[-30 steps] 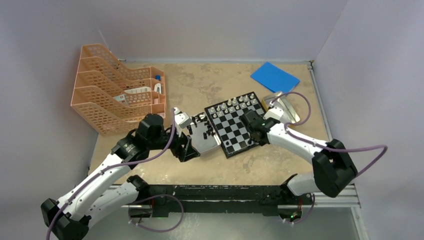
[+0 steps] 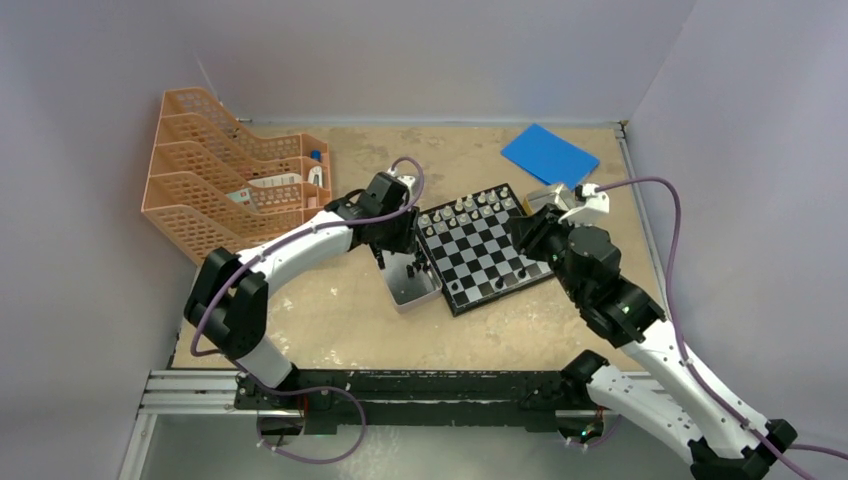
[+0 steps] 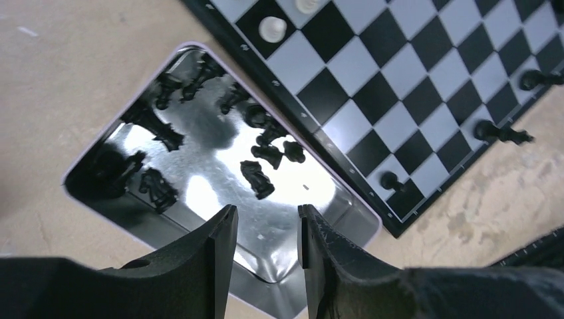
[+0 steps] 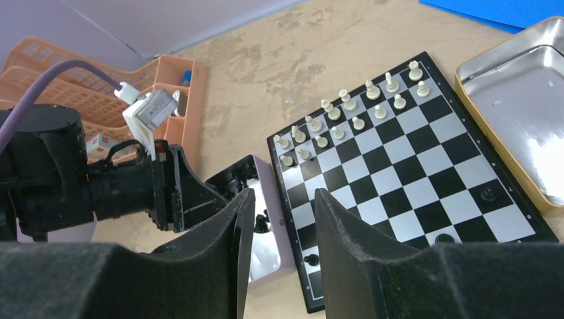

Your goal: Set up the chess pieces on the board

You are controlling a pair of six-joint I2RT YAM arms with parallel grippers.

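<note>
The chessboard (image 2: 480, 250) lies at a slant mid-table, with two rows of white pieces (image 4: 349, 101) along its far side. Near the opposite edge stand three black pieces: one (image 3: 391, 181) at the corner by the tray, another (image 4: 444, 238) and a third (image 4: 488, 193) farther along. Several black pieces, among them one alone on bare metal (image 3: 257, 179), lie loose in the metal tray (image 3: 266, 229) beside the board. My left gripper hangs over that tray, part open and empty. Part open too, with nothing between its fingers, my right gripper is above the board's right side.
An empty metal tray (image 4: 522, 100) with a tan rim stands right of the board. At the back right lies a blue sheet (image 2: 550, 154); an orange organizer (image 2: 240, 170) fills the left back. The table's front strip is bare.
My left arm has swung right and toward the back, over the tray of black pieces. My right arm has risen away from the board's near edge, toward the back right, uncovering black pieces.
</note>
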